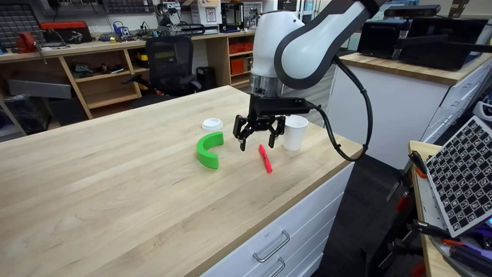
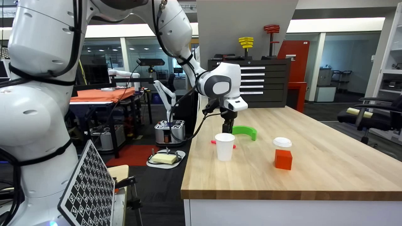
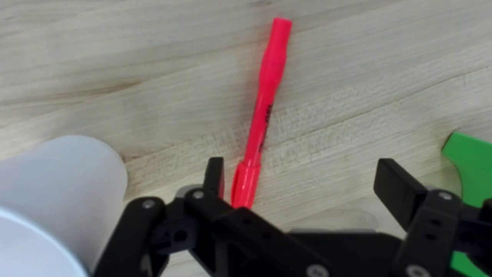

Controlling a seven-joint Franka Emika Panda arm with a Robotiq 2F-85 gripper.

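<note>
A red marker [image 1: 265,159] lies flat on the wooden table, between the green arch and the white cup. Above it hangs my gripper [image 1: 257,144], open and empty. In the wrist view the marker [image 3: 260,115] runs up and away between the fingers, nearer the left fingertip [image 3: 214,177]; its clip end is partly hidden by the gripper. The white paper cup [image 2: 225,146] stands upright on the near side of the gripper in exterior view 2. On the gripper's other side lies the green arch [image 1: 207,150].
A white lid [image 1: 212,124] sits behind the green arch. In exterior view 2 an orange-red cube [image 2: 283,158] rests in front of the lid. The cup stands close to my left finger. Much of the wooden table [image 1: 106,184] is bare.
</note>
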